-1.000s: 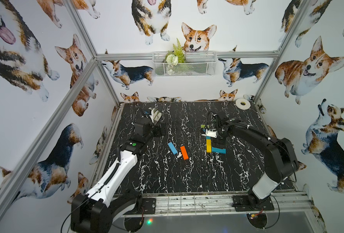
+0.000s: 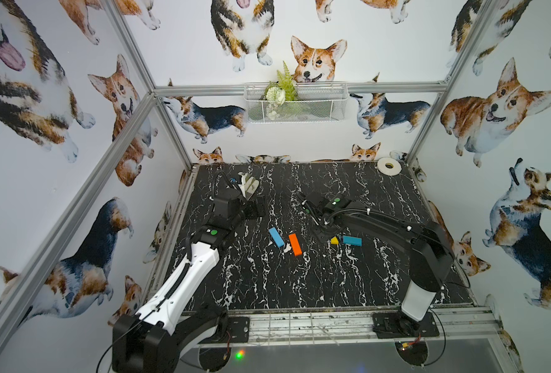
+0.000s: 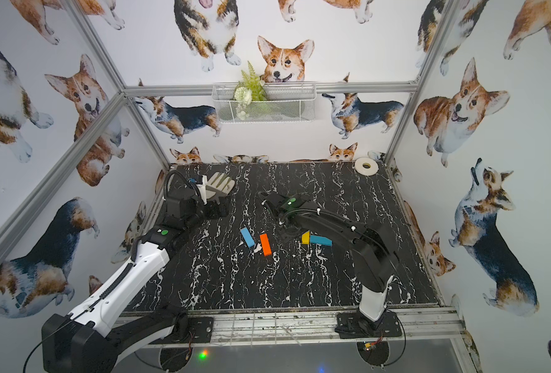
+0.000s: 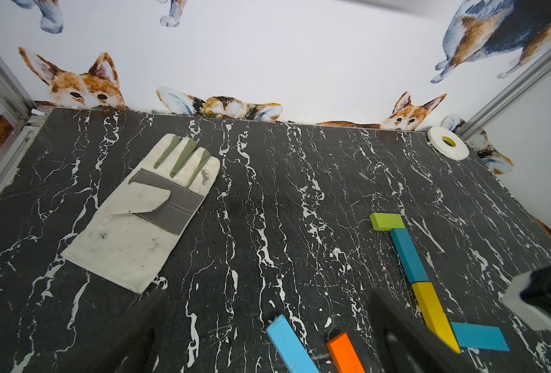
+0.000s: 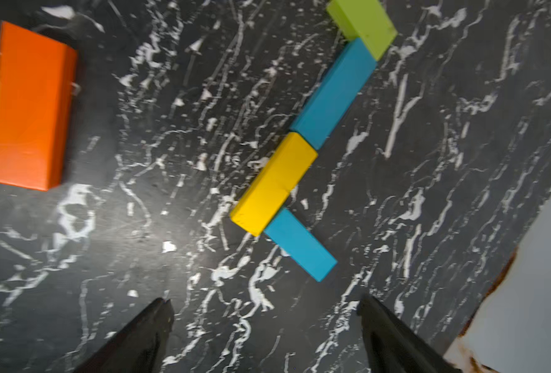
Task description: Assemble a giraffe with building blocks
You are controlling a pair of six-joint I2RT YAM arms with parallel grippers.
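On the table, a lime green block (image 4: pixel 387 221), a teal block (image 4: pixel 409 255) and a yellow block (image 4: pixel 435 315) form a chain, end to end; the green one sits crosswise. A second teal block (image 5: pixel 300 243) juts sideways from the yellow block's near end. Apart, to the left, lie a light blue block (image 2: pixel 276 237) and an orange block (image 2: pixel 295 244). My right gripper is over the table near the chain, fingers spread with nothing between them. My left gripper hangs open and empty at the left, beyond the blue block. From above, the right arm hides much of the chain.
A work glove (image 4: pixel 148 208) lies at the back left, and a white tape roll (image 4: pixel 447 143) at the back right corner. A wire basket (image 2: pixel 295 102) hangs on the back wall. The table's front middle is clear.
My right gripper has swung left from above the chain toward the table's middle, and its arm now covers the chain's far part. The left arm and loose blocks appear unmoved.
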